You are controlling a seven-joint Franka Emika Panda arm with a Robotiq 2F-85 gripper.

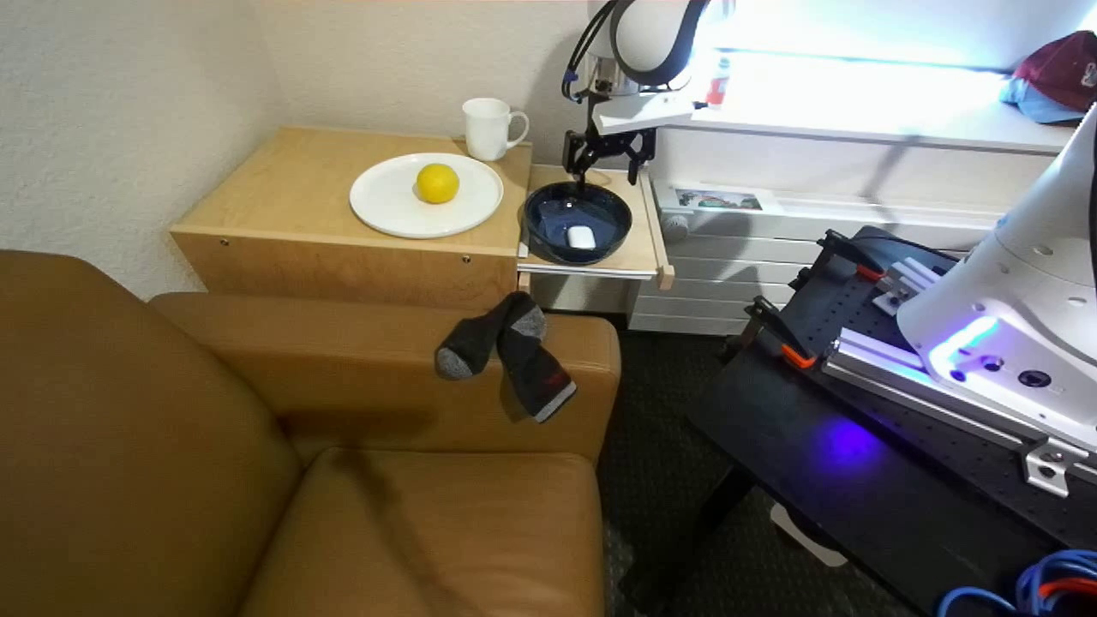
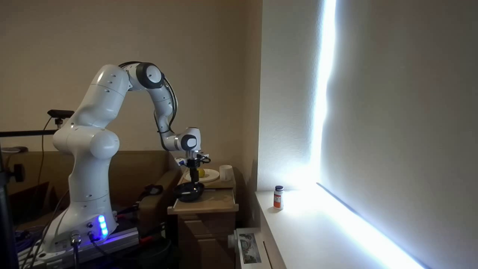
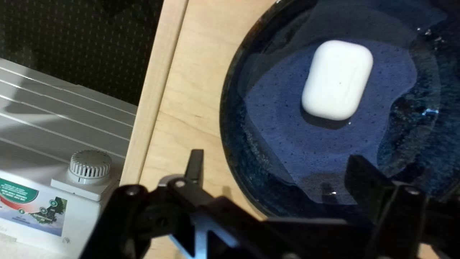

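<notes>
A dark blue bowl stands on the pulled-out wooden shelf beside the cabinet. Inside it rests a white rounded case, flat on the bowl's floor. My gripper hangs just over the bowl's back rim, fingers spread wide and nothing between them. From the wrist, one finger shows outside the bowl over the bare shelf, and the other is above the bowl's interior. The case lies clear of both fingers. In the second exterior view the bowl is directly under my gripper.
On the cabinet are a white plate bearing a yellow ball-like fruit, and a white mug behind it. Dark socks lie over the sofa arm. A radiator flanks the shelf; a bottle stands on the windowsill.
</notes>
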